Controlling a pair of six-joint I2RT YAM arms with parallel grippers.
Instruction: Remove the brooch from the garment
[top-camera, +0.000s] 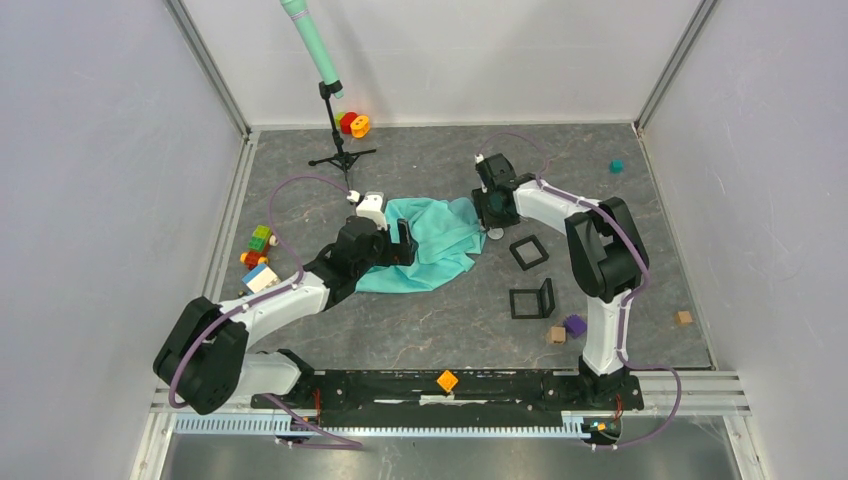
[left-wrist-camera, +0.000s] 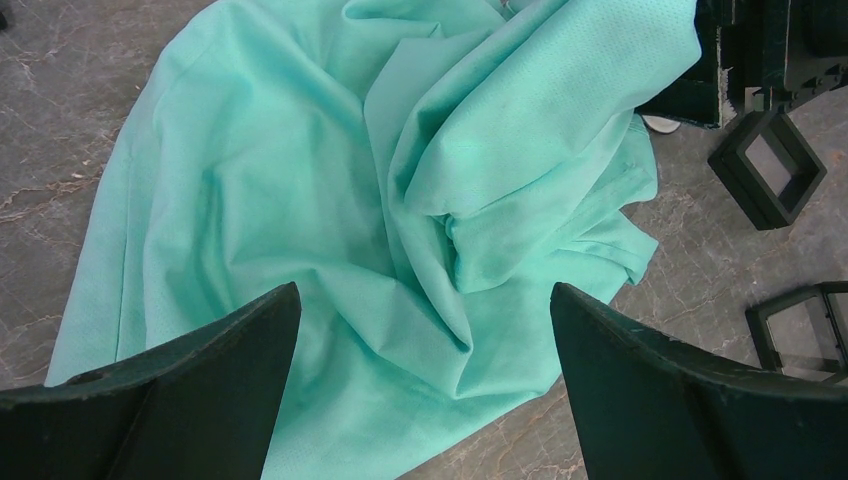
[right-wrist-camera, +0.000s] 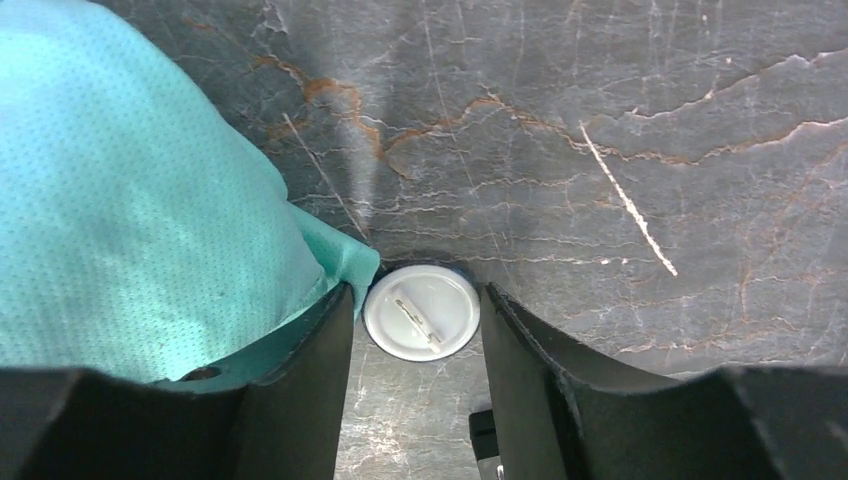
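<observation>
A teal garment (top-camera: 430, 240) lies crumpled in the middle of the floor. A round white disc with a pin bar, likely the brooch (right-wrist-camera: 420, 312), lies on the grey floor at the garment's edge in the right wrist view. My right gripper is over it, fingers apart on either side, the left one against a fold of cloth; whether they touch the disc I cannot tell. My left gripper is open above the garment, nothing between its fingers.
Black square frames (top-camera: 529, 252) and small blocks (top-camera: 575, 326) lie right of the garment. Colourful toys (top-camera: 255, 250) sit at the left. A tripod (top-camera: 340, 150) stands at the back.
</observation>
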